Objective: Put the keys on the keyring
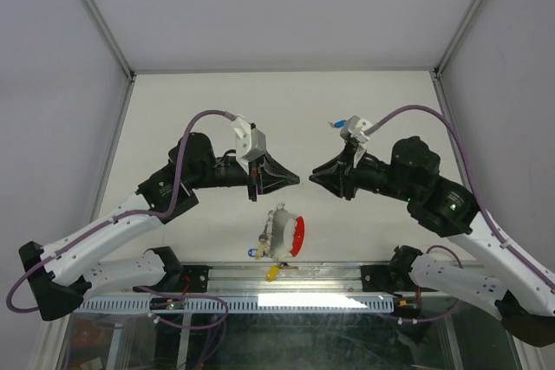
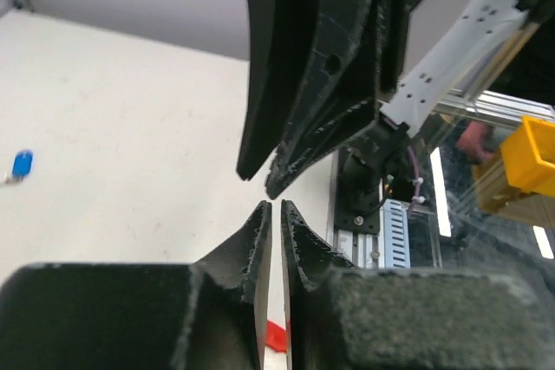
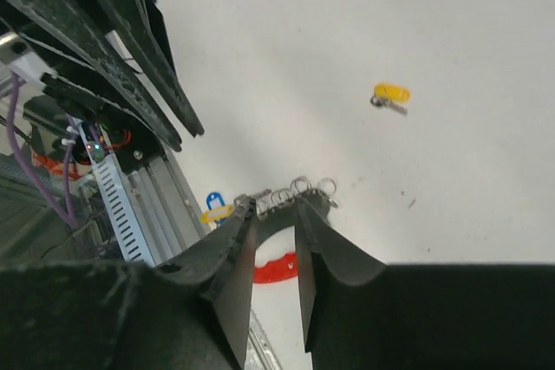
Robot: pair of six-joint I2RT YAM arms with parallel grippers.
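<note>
Below the grippers in the top view lies the keyring bundle [image 1: 284,233] with a red-edged grey piece, metal rings and yellow and blue tags, also in the right wrist view [image 3: 276,268]. My left gripper [image 1: 295,178] is shut with nothing visible between its fingers. My right gripper [image 1: 314,178] hovers facing it, slightly apart; whether its fingers are parted is unclear from above, though its wrist view shows a narrow gap [image 3: 276,210] with nothing held. A blue-tagged key [image 1: 339,123] lies at the back right; a yellow-tagged key [image 3: 392,93] shows in the right wrist view.
The white table [image 1: 217,101] is largely clear, bounded by walls and metal rails [image 1: 277,275]. Dark machinery and cables are along the front edge.
</note>
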